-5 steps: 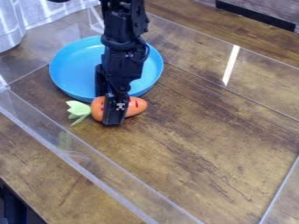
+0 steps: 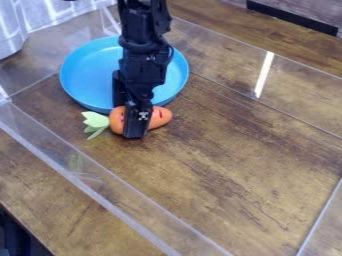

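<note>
An orange toy carrot [image 2: 156, 118] with pale green leaves lies on the wooden surface in front of a blue plate [image 2: 86, 73]. My black gripper [image 2: 132, 124] is lowered around the carrot's middle, its fingers open and partly hiding the carrot and the near rim of the plate.
Clear plastic strips run along the left and right sides of the wooden surface [image 2: 247, 165]. A whitish object [image 2: 11, 22] stands at the top left. The surface to the right of the carrot is clear.
My gripper and the carrot have shifted very slightly to the right in the view, along with the plate's apparent position. Otherwise little differs.
</note>
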